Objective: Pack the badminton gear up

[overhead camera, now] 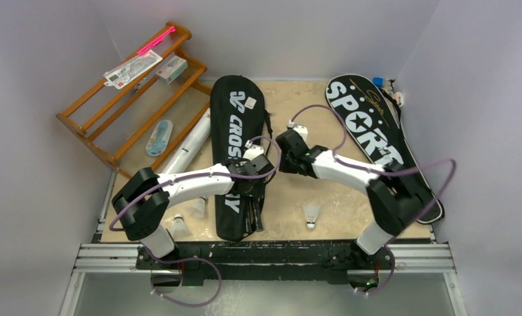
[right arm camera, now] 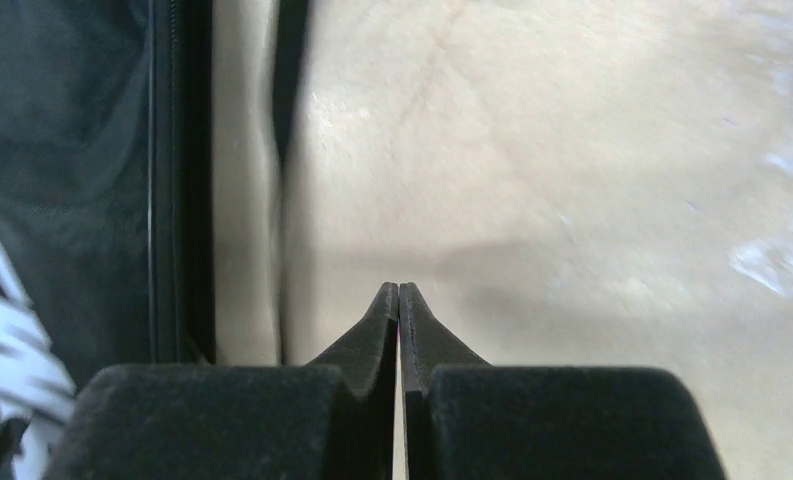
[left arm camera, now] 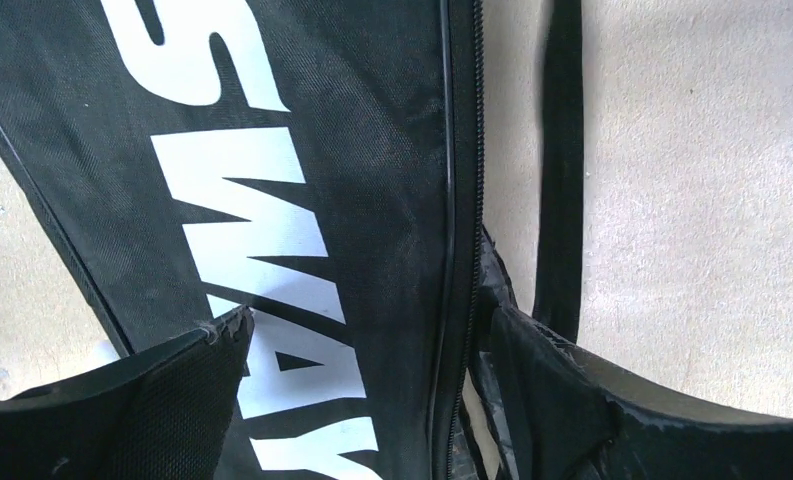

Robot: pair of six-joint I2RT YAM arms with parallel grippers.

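Note:
The black bag with white lettering (overhead camera: pixel 235 135) lies along the mat, two dark racket handles (overhead camera: pixel 253 217) showing at its lower right edge. Over its right side my left gripper is open; one fingertip hangs above the lettering, the other by the zipper (left arm camera: pixel 477 130) and an opening in the bag. Beside the bag, the black shoulder strap (left arm camera: pixel 562 170) runs along the mat. In the right wrist view, my right gripper is shut with nothing between its fingertips, and the strap (right arm camera: pixel 287 90) lies to the left, outside them.
Another black bag marked SPORT (overhead camera: pixel 370 122) lies at the right. One shuttlecock (overhead camera: pixel 311 214) rests on the mat below my right arm; two more (overhead camera: pixel 179 226) lie at lower left. A wooden rack (overhead camera: pixel 139 92) stands at upper left. Mat between the bags is mostly clear.

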